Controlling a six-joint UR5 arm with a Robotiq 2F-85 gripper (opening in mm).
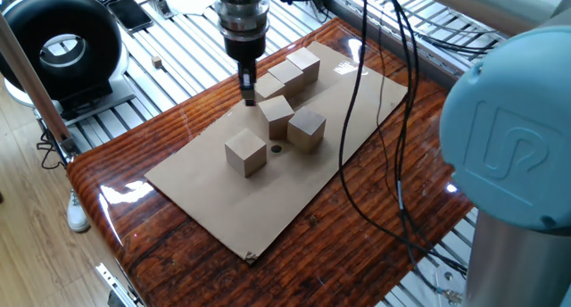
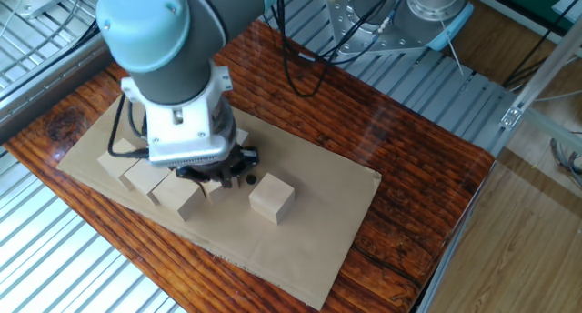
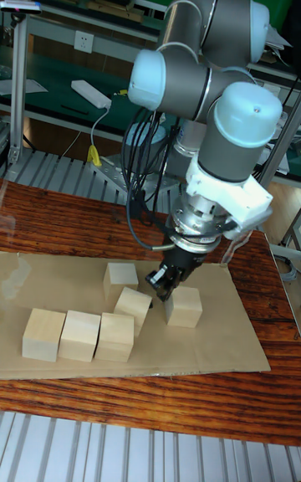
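Observation:
Several plain wooden cubes rest on a flat cardboard sheet [image 1: 241, 204]. Three form a row, its end cube [image 3: 115, 337] beside a turned cube [image 1: 276, 118]. Another cube [image 1: 306, 130] sits close to the turned one, on the robot's side. A lone cube [image 2: 273, 198] stands apart, near a dark round spot [image 1: 277, 149]. My gripper [image 1: 249, 100] points down above the cubes; in exterior view 3 the gripper [image 3: 161, 283] appears between the turned cube and the lone cube. Its fingers are small and dark, so their spacing is unclear. No cube appears lifted.
The cardboard lies on a glossy brown wooden table [image 1: 116, 186]. Black cables [image 1: 343, 155] hang from the arm on the robot's side. Bare cardboard stretches beyond the lone cube, away from the row. A tiny wooden block [image 1: 157, 62] lies on the slatted metal surface.

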